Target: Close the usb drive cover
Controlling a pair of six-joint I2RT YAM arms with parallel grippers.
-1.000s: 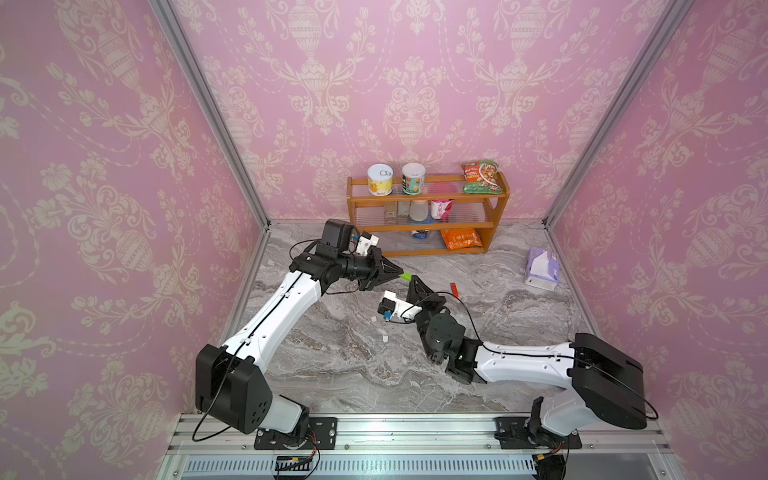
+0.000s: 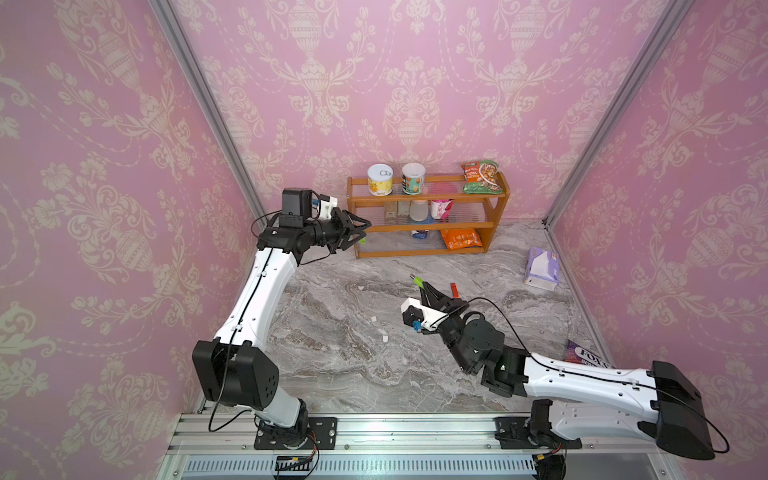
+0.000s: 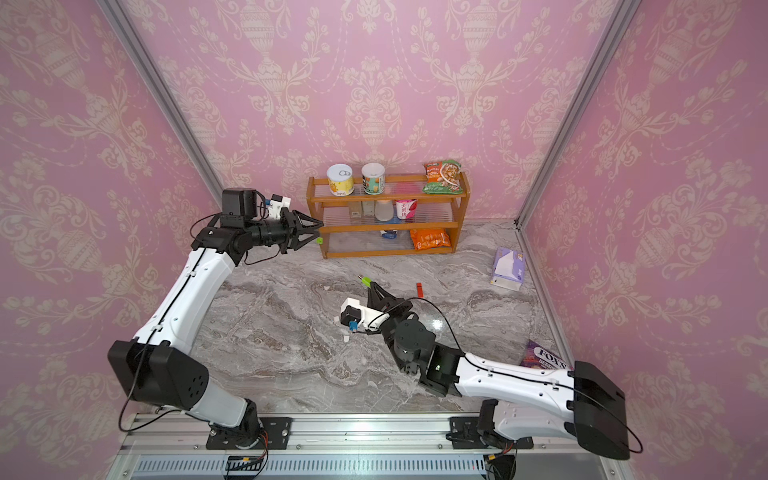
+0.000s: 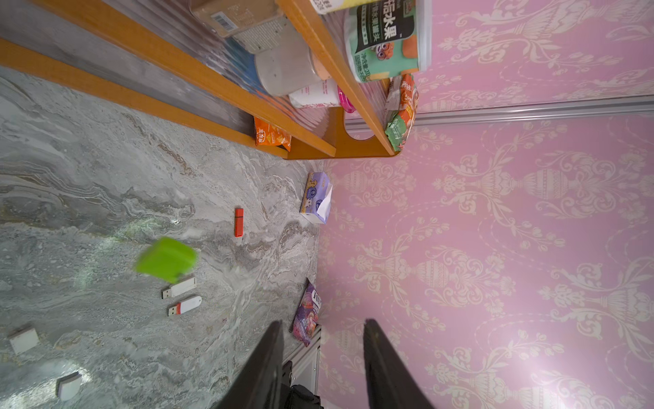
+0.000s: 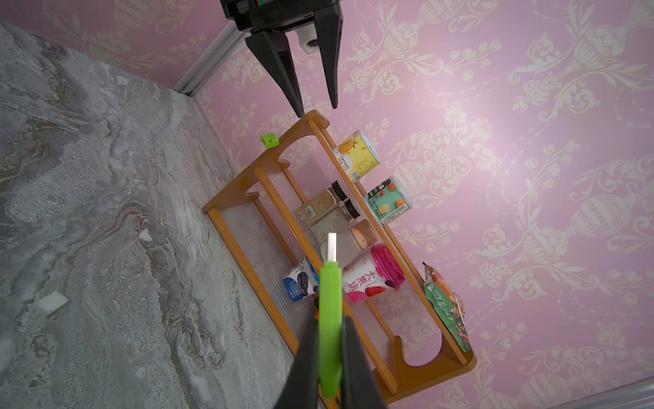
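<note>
The green USB drive [image 5: 330,306] points up in the right wrist view, its metal plug [image 5: 331,246] bare. My right gripper is shut on its body. A green cover [image 5: 270,140] shows apart from the drive, below the tips of my left gripper and touching neither finger. In the left wrist view this cover [image 4: 167,259] is blurred and stands clear of the open fingers [image 4: 272,347]; it looks to be in mid-air. From the top left, the cover [image 2: 362,240] is just under the left gripper [image 2: 357,232], far from the right gripper [image 2: 424,289].
On the marble table lie a red drive [image 4: 238,222], two white drives, one [image 4: 180,287] beside the other [image 4: 184,306], and small white pieces [image 4: 68,385]. A wooden shelf [image 2: 424,254] with groceries stands behind. The front left table is clear.
The grippers have parted: the left moved left and back and its fingers are open, the right moved right. The green cover is farther from the drive than it was about a second ago. My left gripper has just dropped the cover, letting it fall from between its fingers above the marble table.
</note>
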